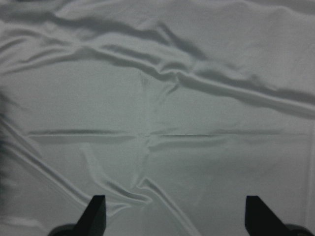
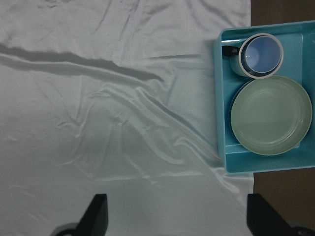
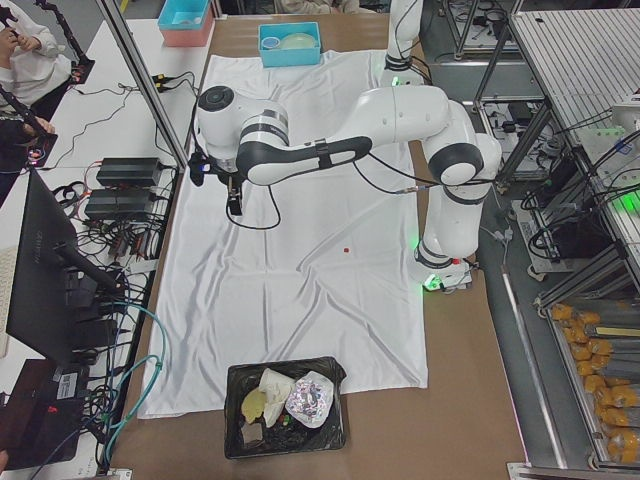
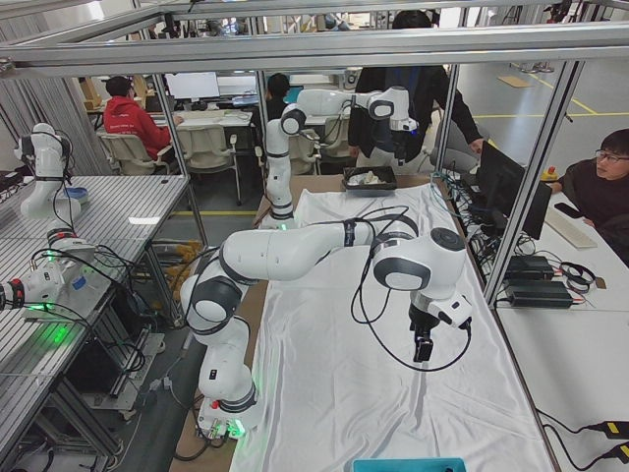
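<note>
My left gripper [image 3: 234, 205] [image 4: 399, 152] hangs over the white cloth [image 3: 290, 310] [image 1: 226, 172]; its fingers are wide apart, with only creased cloth below. My right gripper [image 4: 423, 352] is also open and empty above the cloth [image 2: 123, 191], beside a blue bin [image 3: 290, 58] [image 4: 373, 465] [image 2: 221, 98]. In the bin lie a pale green plate [image 2: 270, 115], stacked on another, and a mug [image 2: 261, 54] with a dark handle.
At the other end of the cloth, a black tray [image 3: 240, 380] [image 4: 349, 185] holds crumpled foil [image 3: 310, 400], white and yellowish items. A small red piece [image 3: 346, 250] lies on the cloth. Monitors and equipment border the table; the middle is largely clear.
</note>
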